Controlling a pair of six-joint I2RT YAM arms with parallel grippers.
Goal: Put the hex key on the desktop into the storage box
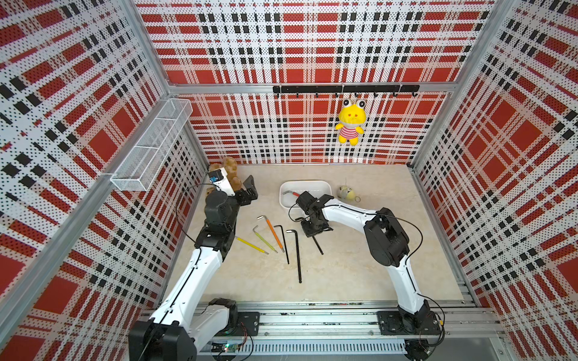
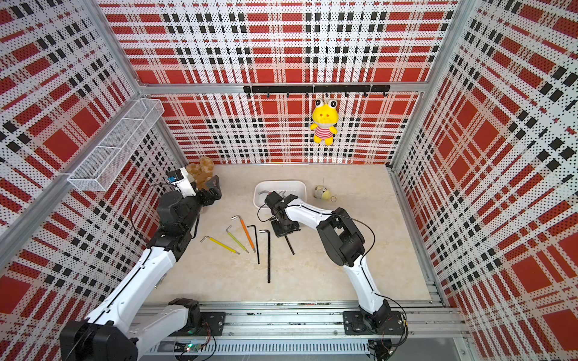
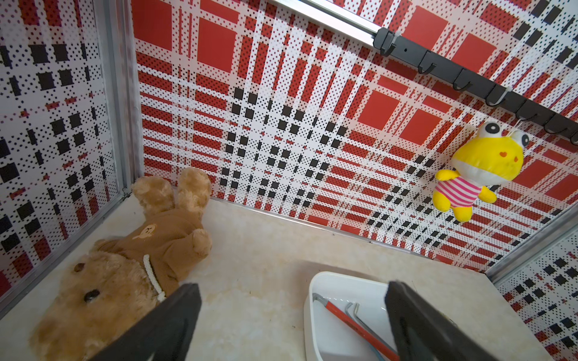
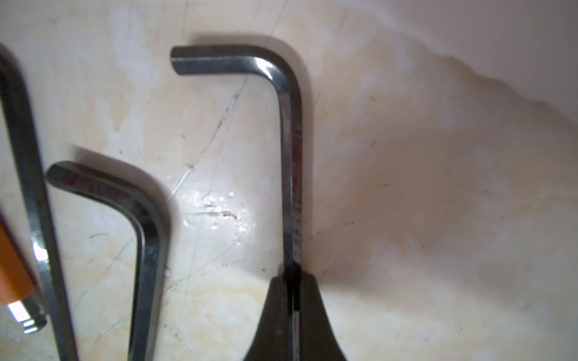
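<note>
My right gripper is shut on a black hex key (image 4: 292, 150), gripping its long shaft below the bend. The key stays close to the desktop, and its free end (image 1: 318, 246) sticks out toward the front in the top left view. The white storage box (image 3: 309, 319) stands just behind this gripper; it holds a red-sleeved hex key (image 3: 361, 328) and some grey ones. Part of the box is hidden by the right arm. At the back left, my left gripper is open, with nothing between its blurred fingers.
Left of the right gripper lie a large black hex key (image 1: 298, 258), a thinner black one (image 1: 284, 246), an orange one (image 1: 274, 233), a green one (image 2: 238, 240) and a yellow one (image 2: 221, 244). A bear (image 3: 144, 258) lies back left; a small toy (image 1: 345, 192) sits right of the box.
</note>
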